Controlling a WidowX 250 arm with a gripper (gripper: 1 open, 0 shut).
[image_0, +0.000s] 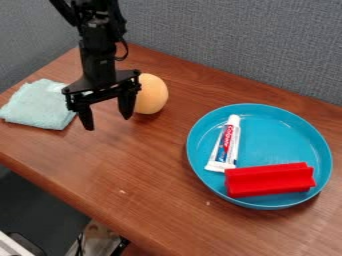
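Observation:
My black gripper (106, 113) hangs over the left half of the table, open, its fingertips pointing down with nothing seen between them. Just right of it, partly behind it, sits a peach-coloured egg-shaped ball (152, 95). A folded pale blue cloth (35, 105) lies to its left. On the right, a blue round plate (274, 136) holds a white toothpaste tube (225, 143) and a red oblong object (269, 179) lying in front of it.
The wooden table (134, 190) is clear across its front and middle. A grey padded wall (241, 50) runs along the back. The table's left front edge drops to a dark floor.

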